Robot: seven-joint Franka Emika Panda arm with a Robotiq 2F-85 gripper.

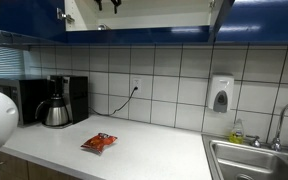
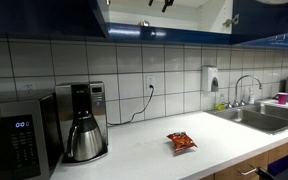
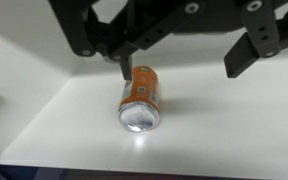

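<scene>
An orange can with a silver end stands out against the white cabinet shelf in the wrist view. My gripper is open, its dark fingers spread wide with bare white surface between them. The can appears close to the left finger in that view, overlapped by it at the upper edge; whether they touch I cannot tell. In exterior view 1, only part of the gripper shows at the top edge, in front of the open upper cabinet. Neither exterior view shows the can clearly.
Below, the white counter holds a red packet and a coffee maker beside a microwave. A sink lies to the right. The cabinet's blue lower edge runs under the gripper.
</scene>
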